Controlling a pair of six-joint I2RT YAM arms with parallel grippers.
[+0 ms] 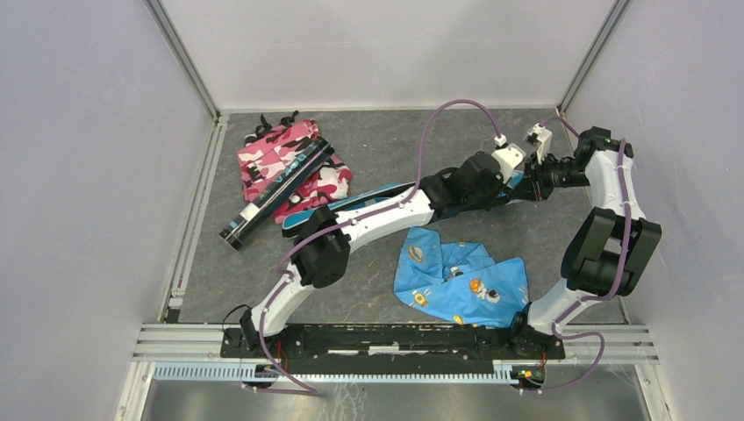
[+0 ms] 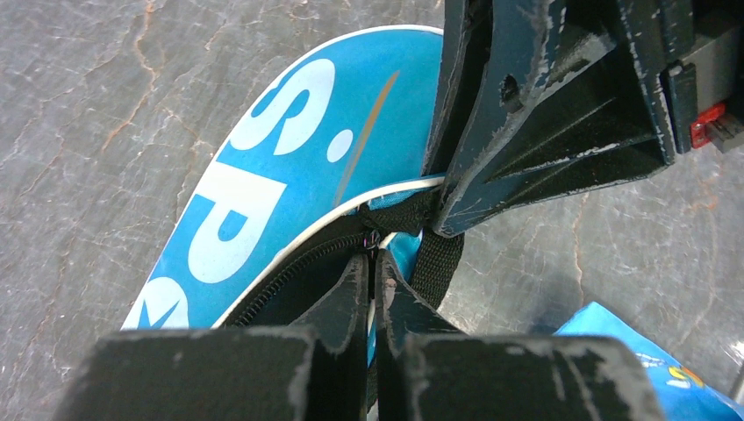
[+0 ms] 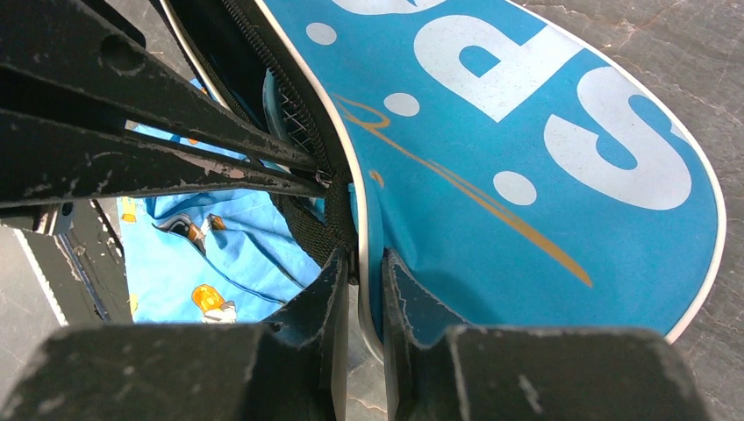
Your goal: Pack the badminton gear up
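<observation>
A long blue racket bag [image 1: 302, 219] with white lettering and a black zipper lies diagonally across the floor, mostly under my left arm. At its right end both grippers meet. My left gripper is shut on the zipper pull at the bag's edge. My right gripper is shut on the bag's white-piped rim beside the strap. The black shuttlecock tube [image 1: 276, 193] lies on pink camouflage cloth items [image 1: 263, 162] at the left. A blue patterned cloth [image 1: 491, 294] lies crumpled below the bag.
The enclosure's walls border the grey floor [image 1: 368, 145]; the left arm reaches across the middle, and the right arm runs up the right side. Clear floor shows at the top middle and lower left.
</observation>
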